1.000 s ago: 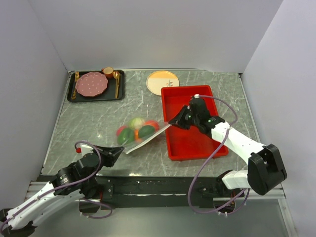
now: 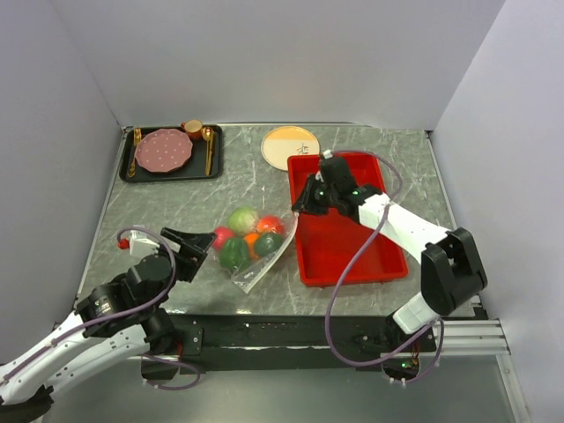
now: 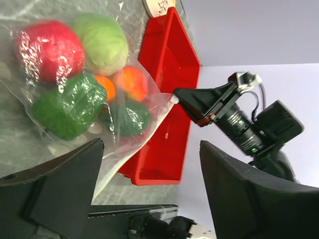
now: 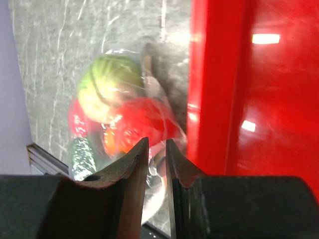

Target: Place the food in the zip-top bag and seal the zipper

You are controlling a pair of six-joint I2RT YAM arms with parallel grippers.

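The clear zip top bag (image 2: 256, 280) lies on the counter left of the red bin, its mouth edge slanting up towards my right gripper. Inside it show a red food piece (image 3: 50, 51), a pale green round one (image 3: 101, 42), dark green pieces (image 3: 70, 107) and an orange-red one (image 4: 142, 124). My left gripper (image 2: 214, 236) is open beside the bag's left end, its fingers wide apart in the left wrist view, clear of the bag's edge. My right gripper has a narrow gap between its fingertips, right at the bag's upper corner; whether they touch the film is unclear.
A red bin (image 2: 351, 251) stands directly right of the bag, under the right arm. At the back left is a black tray (image 2: 173, 179) with a pink plate (image 2: 164, 151) and cutlery. A round board (image 2: 291, 144) lies behind the bin. Left of the bag the counter is bare.
My left gripper went from shut at the bag's lower edge to open, moving up. My right gripper shifted slightly left and toward the back, the bag's upper corner following. The bag's lower corner moved to the right.
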